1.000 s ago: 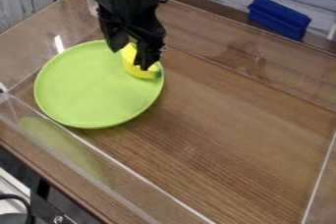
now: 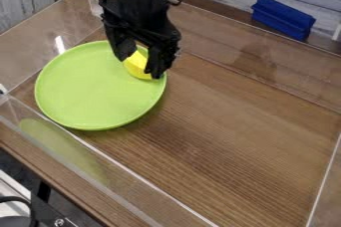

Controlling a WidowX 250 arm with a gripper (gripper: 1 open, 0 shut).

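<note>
A large green plate (image 2: 96,97) lies on the wooden surface at the left. On its upper right part sits a yellow object (image 2: 139,68), partly hidden by my black gripper (image 2: 142,60). The gripper hangs over the plate's back right edge with its fingers open, one to each side of the yellow object's top. Whether the fingers touch it I cannot tell.
A blue object (image 2: 282,17) stands at the back right near a pale plank wall. Clear plastic edges run along the left and lower left. The wooden surface (image 2: 240,131) to the right of the plate is bare.
The gripper has shifted slightly to the right over the yellow object. The plate looks unmoved.
</note>
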